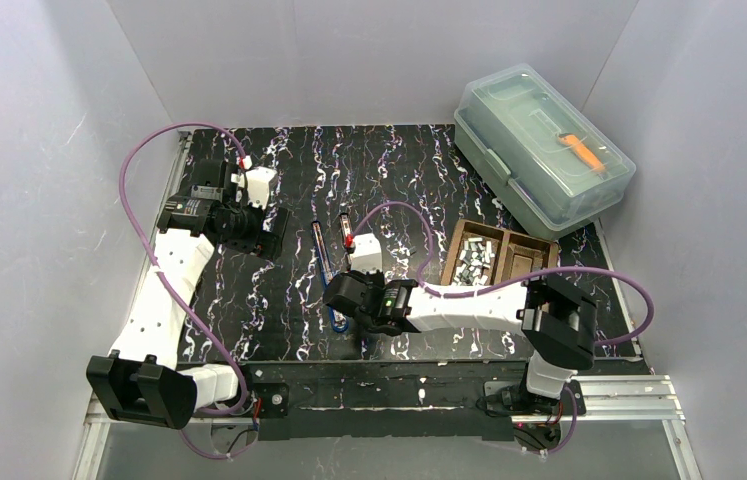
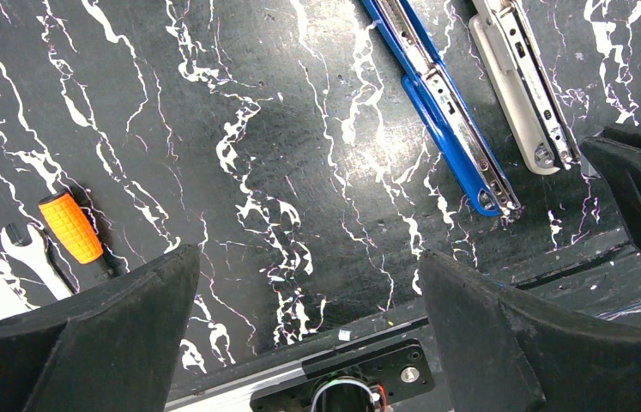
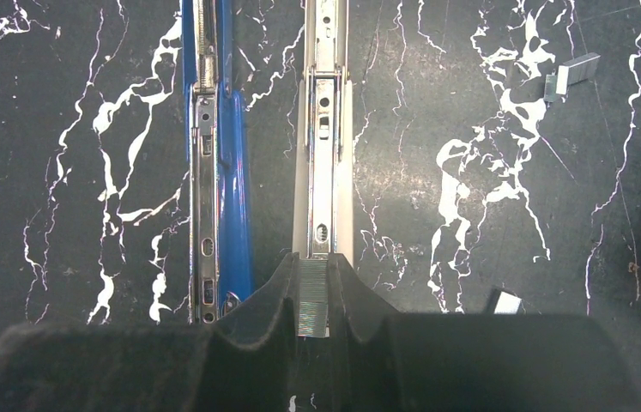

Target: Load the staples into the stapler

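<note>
Two opened-out staplers lie side by side on the black marbled table: a blue one [image 2: 450, 116] and a light beige one [image 2: 518, 90]. In the right wrist view the blue stapler [image 3: 232, 189] lies left of the beige stapler [image 3: 323, 154]. My right gripper is shut on a strip of staples [image 3: 313, 309], over the near end of the beige stapler's metal channel. Whether the strip touches the channel or sits above it I cannot tell. My left gripper stands open at the table's left, nothing between its fingers.
Loose staple strips [image 3: 576, 72] lie right of the staplers. A brown divided tray [image 1: 499, 255] holds several strips, with a lidded green box [image 1: 544, 150] behind it. A screwdriver with an orange handle [image 2: 71, 227] and a wrench [image 2: 38, 262] lie near the left gripper.
</note>
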